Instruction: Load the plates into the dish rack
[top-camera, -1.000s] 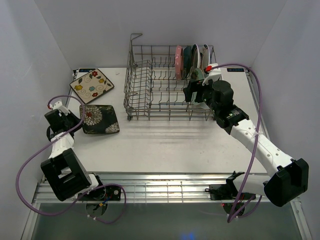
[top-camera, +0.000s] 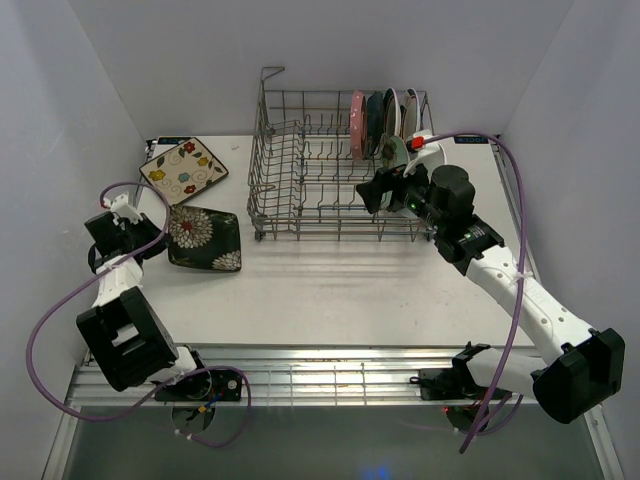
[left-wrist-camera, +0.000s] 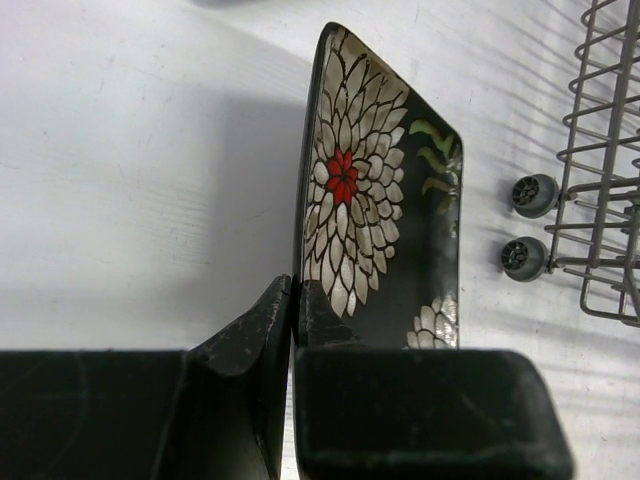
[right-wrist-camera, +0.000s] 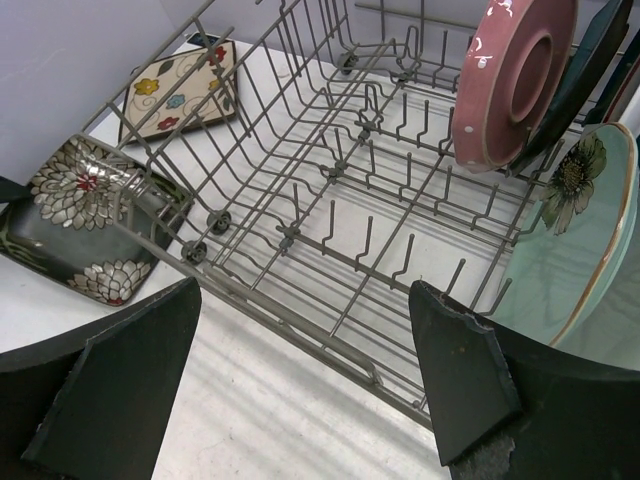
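My left gripper (top-camera: 150, 240) is shut on the near-left edge of a dark square plate with white flowers (left-wrist-camera: 390, 250), seen left of the wire dish rack (top-camera: 310, 215). In the top view a cream flowered square plate (top-camera: 185, 170) lies behind it. The rack holds several upright plates at its right, including a pink one (right-wrist-camera: 500, 90), a dark one and a pale green one (right-wrist-camera: 560, 270). My right gripper hangs open at the rack's front right, with nothing between its fingers.
The white table (top-camera: 330, 290) is clear in front of the rack. Grey walls border it at left, back and right. The left and middle of the rack are empty.
My left gripper and the dark plate have shifted slightly to the right. The right arm has moved very slightly.
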